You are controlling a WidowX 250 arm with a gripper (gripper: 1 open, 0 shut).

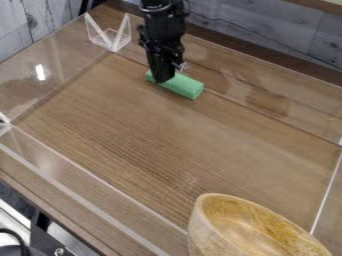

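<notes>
A green rectangular block (183, 87) lies on the wooden table (140, 150) toward the back centre. The black gripper (159, 74) reaches down from the top of the view to just above the left end of the block. Its fingertips are small and dark, so I cannot tell whether they are open or shut or touch the block.
A yellow bowl (247, 228) sits at the front right. Clear plastic pieces (108, 33) stand at the back left and left edge. A grey wall runs along the back. The middle and right of the table are clear.
</notes>
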